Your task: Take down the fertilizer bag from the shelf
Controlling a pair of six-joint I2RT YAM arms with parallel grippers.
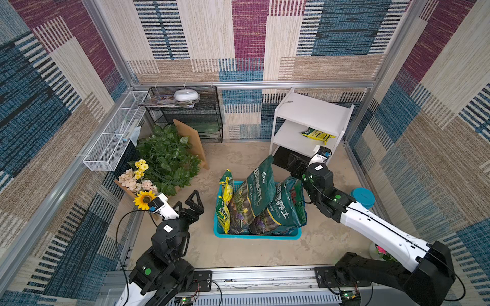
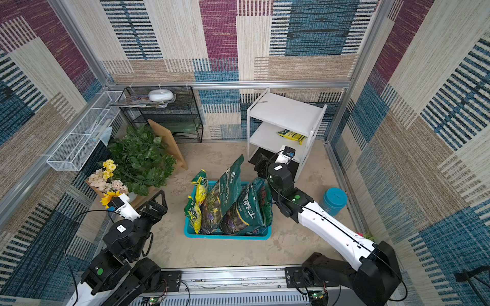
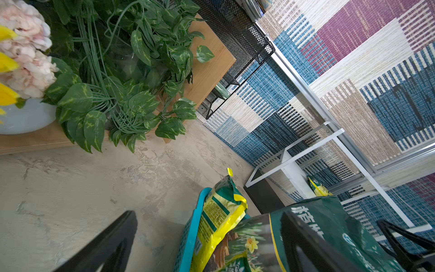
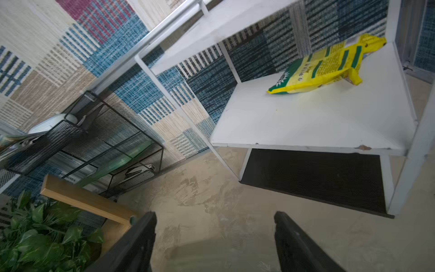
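Note:
A yellow and green fertilizer bag [image 4: 326,65] lies flat on the middle board of the white shelf [image 4: 308,129], towards its right side. From above, the same bag [image 1: 318,135] shows partly beneath the shelf's top board. My right gripper is open and empty, in front of the shelf and lower than the bag, which sits up and to the right in the right wrist view. Over on the left, my left gripper stands open near the flowers, nothing between its fingers.
A blue basket [image 1: 257,236] packed with large soil bags [image 1: 252,193] occupies the centre. Leafy plants [image 1: 168,155] and a wooden board [image 1: 193,142] are at left. A blue-lidded tub [image 1: 363,197] stands right of the right arm. Bare floor lies between basket and shelf.

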